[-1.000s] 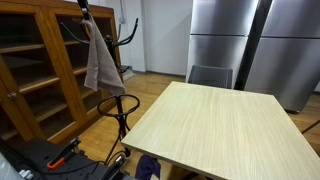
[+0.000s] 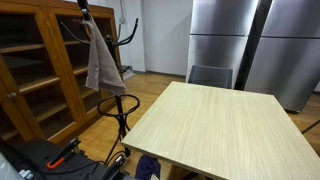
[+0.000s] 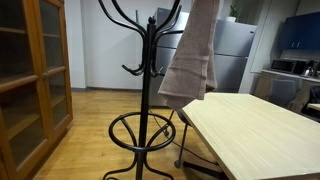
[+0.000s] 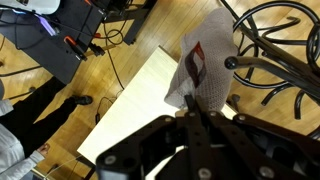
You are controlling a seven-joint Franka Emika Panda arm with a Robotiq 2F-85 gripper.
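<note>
A greyish-pink towel (image 2: 103, 66) hangs from my gripper (image 2: 85, 14), high up at the left in exterior view 1. In the wrist view the cloth (image 4: 207, 62) drops away below the shut fingers, which pinch it by its upper end. A black coat stand (image 3: 146, 80) with curved hooks is upright close by. In exterior view 2 the towel (image 3: 192, 62) appears just right of the stand's upper part, and its top is out of frame. Whether the cloth touches a hook cannot be told.
A bare light wooden table (image 2: 215, 125) fills the middle and right. Behind it is a dark chair (image 2: 210, 76). A glass-doored wooden cabinet (image 2: 40, 70) lines the left side. Cables (image 4: 115, 70) lie on the floor near the base.
The towel's lower end sways slightly; it stays in the gripper, and the arm holds about the same place.
</note>
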